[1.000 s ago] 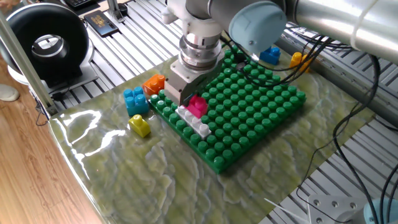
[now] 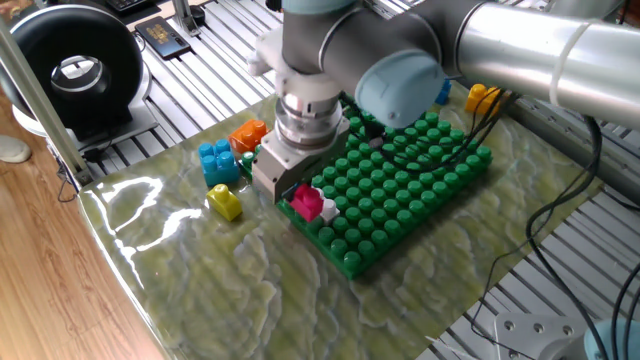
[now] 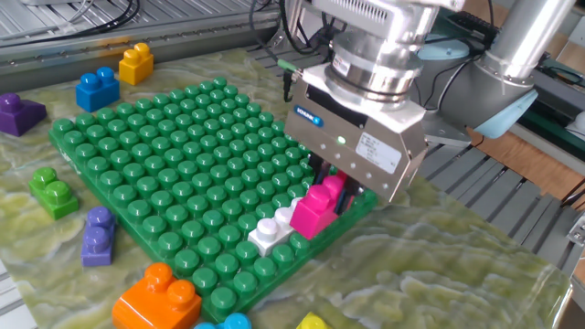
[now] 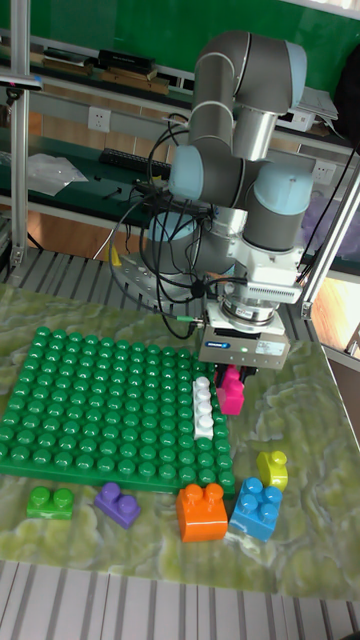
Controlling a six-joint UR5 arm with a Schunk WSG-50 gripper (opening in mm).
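Observation:
A pink brick (image 3: 313, 211) is gripped between the dark fingers of my gripper (image 3: 333, 190), which is shut on it. In exterior view 3 the pink brick (image 4: 231, 394) appears just right of the white brick row (image 4: 202, 409), near the right edge of the green baseplate (image 4: 96, 411). Exterior view 1 has the pink brick (image 2: 306, 202) partly covering the white row (image 2: 328, 210). The white bricks sit on the plate's studs. Whether the pink brick touches the plate or hovers just over it, I cannot tell.
Around the plate lie loose bricks: orange (image 4: 202, 514), light blue (image 4: 256, 509), yellow (image 4: 273, 469), purple (image 4: 117, 505), light green (image 4: 50, 502), dark blue (image 3: 98, 90), amber (image 3: 136, 64) and dark purple (image 3: 20, 115). Most of the plate's studs are bare. Cables hang from the arm.
In exterior view 1 the gripper and the pink brick have moved left and downward, across the white row to its outer side. The white row is now mostly covered there.

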